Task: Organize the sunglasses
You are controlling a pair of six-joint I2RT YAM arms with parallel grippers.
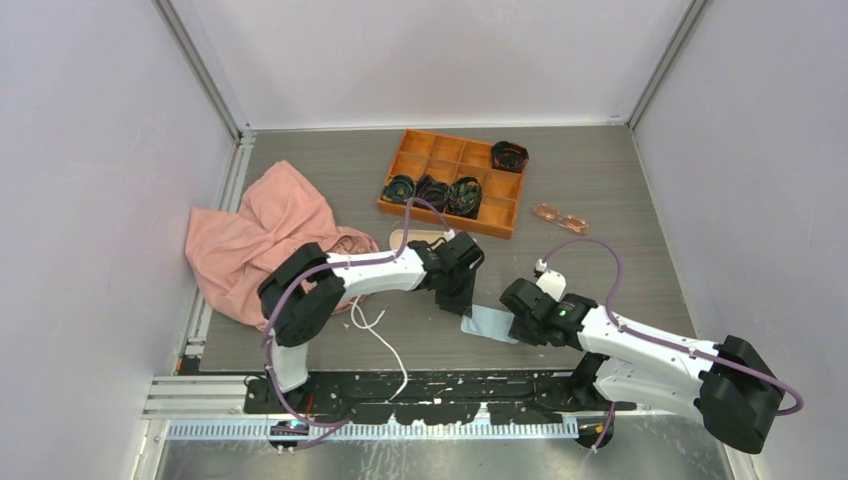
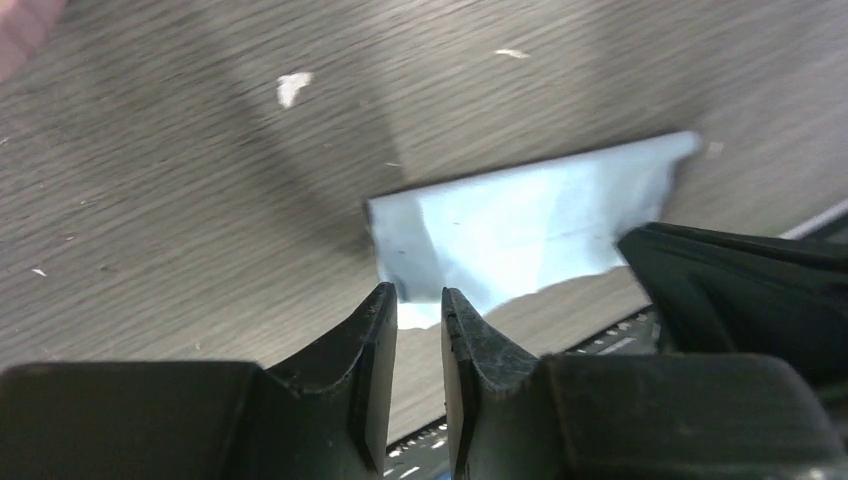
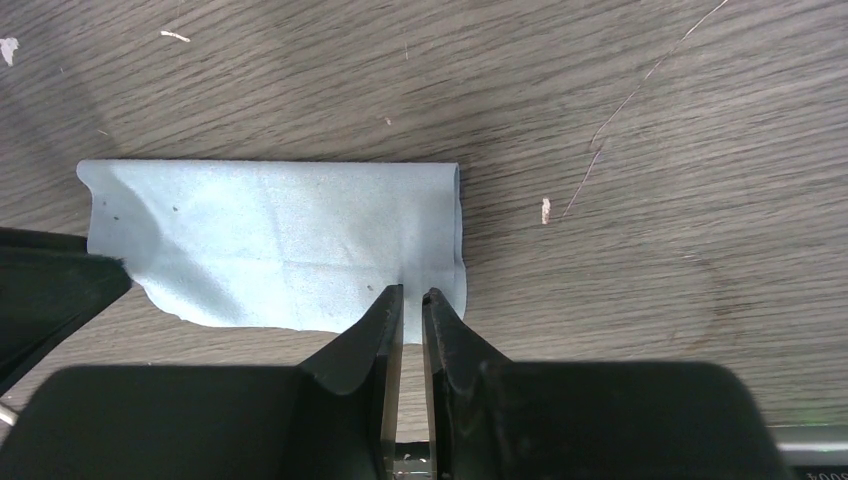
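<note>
A light-blue folded cloth (image 1: 489, 323) lies flat on the table between my two grippers. At its left end is my left gripper, fingers part open with a narrow gap over the cloth's edge. My right gripper stands at the cloth's right end, its fingertips slightly apart above the near right corner. Neither visibly grips the cloth. Brown-framed sunglasses (image 1: 561, 218) lie folded out on the table at the right, away from both arms.
An orange compartment box (image 1: 508, 210) at the back holds several dark rolled items. A pink cloth (image 1: 270, 225) is heaped at the left, with a white cord (image 1: 388, 345) near the left arm. Table space around the sunglasses is clear.
</note>
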